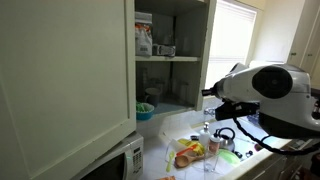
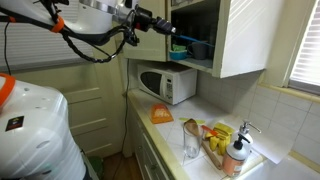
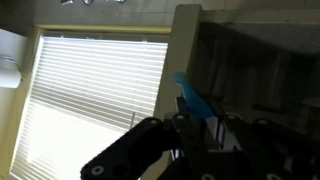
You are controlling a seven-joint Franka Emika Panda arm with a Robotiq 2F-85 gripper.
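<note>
A slim blue object [image 3: 197,97] sits between the fingertips of my gripper in the wrist view, and the fingers are shut on it. Exterior view 2 shows the blue object [image 2: 194,40] sticking out from my gripper [image 2: 168,31] toward the open cupboard [image 2: 233,30]. What kind of utensil it is cannot be made out. Seen from exterior view 1, my gripper [image 1: 209,93] is raised above the counter, in front of the cupboard's right side panel; the blue object is hardly visible there.
Bowls [image 1: 144,110] stand on the cupboard's lower shelf, and a bag [image 1: 144,40] is higher up. Below are a microwave [image 2: 176,80], a clear glass [image 2: 192,138], yellow items [image 2: 221,132] and a soap bottle [image 2: 236,155]. A kettle [image 1: 226,138] stands at the right. The window [image 3: 90,95] is beside the cupboard.
</note>
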